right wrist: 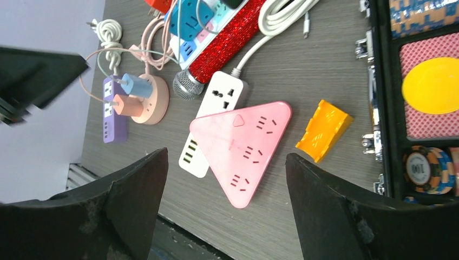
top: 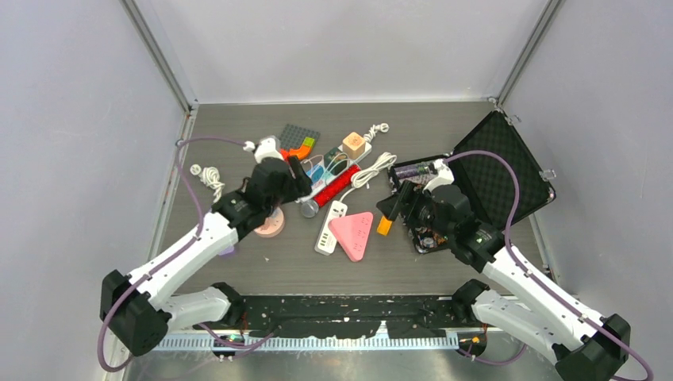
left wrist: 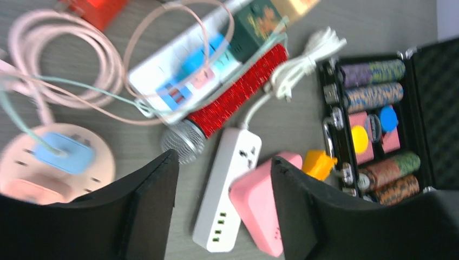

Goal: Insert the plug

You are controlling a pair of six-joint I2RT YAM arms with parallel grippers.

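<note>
A pink triangular power strip lies on a white strip at the table's centre. A peach round socket base holds a blue plug and a peach plug with cables; a purple strip is beside it. My left gripper hangs above the peach base and strips, its fingers apart with nothing held. My right gripper is open and empty, raised over the area beside the yellow piece.
An open black case of chips fills the right side. A red microphone, coiled cables and plugged strips crowd the back middle. Bare table shows along the front edge.
</note>
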